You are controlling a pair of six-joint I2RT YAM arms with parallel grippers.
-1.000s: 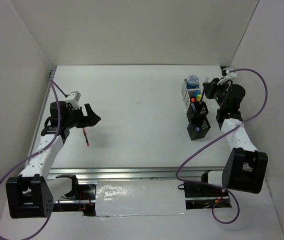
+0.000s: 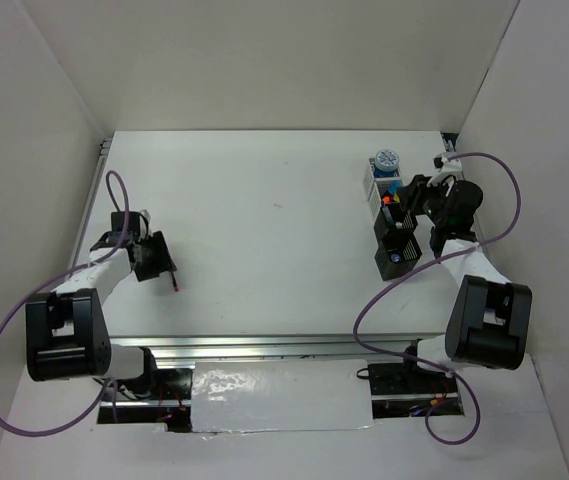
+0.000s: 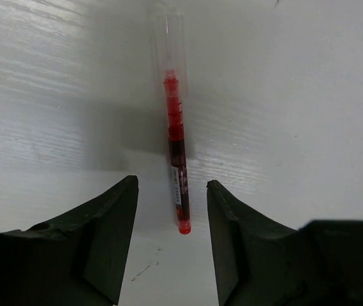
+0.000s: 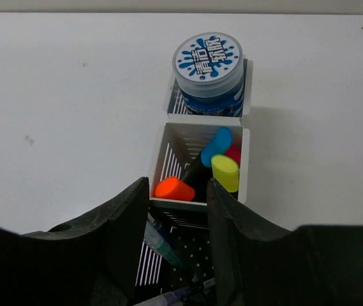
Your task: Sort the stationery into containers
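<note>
A slim red pen (image 3: 177, 150) with a clear cap lies on the white table at the left. My left gripper hangs open over it, one finger on each side of the pen's lower end and nothing held. My right gripper stands open over the container row, its fingers empty. Below it, a black compartment (image 2: 413, 219) holds several pens, including a purple-tinted pen (image 4: 168, 298). The white compartment (image 4: 245, 169) beyond has things with orange, blue, yellow and red ends. A blue-and-white jar (image 4: 208, 67) fills the far compartment.
Another black compartment (image 2: 384, 266) stands at the near end of the row, with something small inside. The middle of the table (image 2: 264, 230) is bare between the arms.
My left gripper has come down and to the left over the red pen. The slim upright thing at my right gripper a second ago no longer shows there; that gripper has shifted slightly nearer.
</note>
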